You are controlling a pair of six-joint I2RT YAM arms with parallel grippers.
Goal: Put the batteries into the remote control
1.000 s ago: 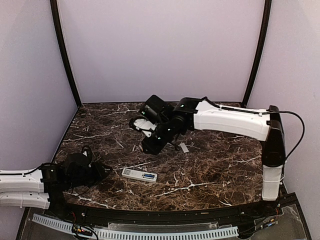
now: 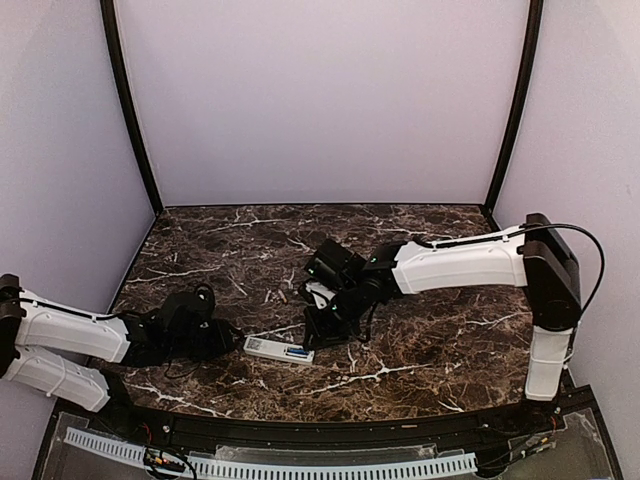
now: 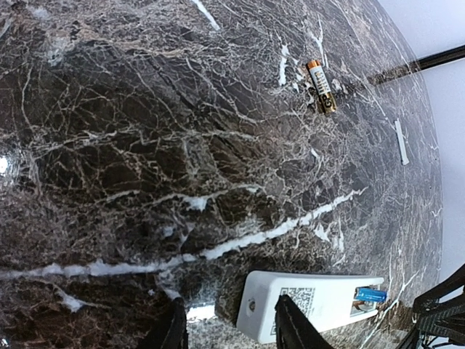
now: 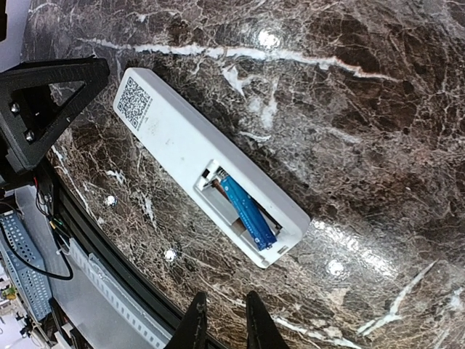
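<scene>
The white remote control [image 4: 196, 138] lies on the dark marbled table, its battery compartment facing up. A blue battery [image 4: 248, 211] rests slanted in that compartment, not lined up with its sides. My right gripper is just beyond the compartment end, its fingers slightly apart and empty. At the printed-code end of the remote, my left gripper stands part open with nothing between its fingers; one fingertip [image 3: 289, 320] overlaps the remote's end in the left wrist view. Contact there cannot be told. An orange and black battery [image 3: 321, 86] lies loose on the table.
A thin white strip [image 3: 401, 142] lies farther off on the table, beyond the loose battery. In the top view, the right arm [image 2: 455, 268] reaches across the right half. The loose battery and the white strip lie on the table [image 2: 240, 230] behind the remote.
My right gripper has come down and toward the front, to the remote's compartment end. The left gripper has moved right, toward the remote's other end. Remote and blue battery look unmoved.
</scene>
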